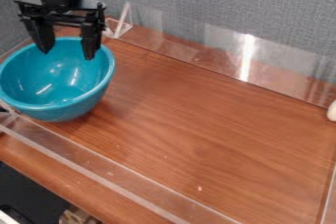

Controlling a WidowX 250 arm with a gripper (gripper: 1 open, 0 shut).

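My black gripper (66, 39) hangs over the large light-blue bowl (59, 100) at the left of the camera view. Its two fingers are spread apart, with the bowl's inside visible between and below them. The fingertips reach down to about the level of the bowl's far rim as seen from here; whether they touch it I cannot tell. The bowl stands upright at the left side of the wooden table and looks empty.
A clear strip runs along the back wall and another along the table's front edge. A small white object (329, 110) is cut off at the right edge. The middle and right of the table are free.
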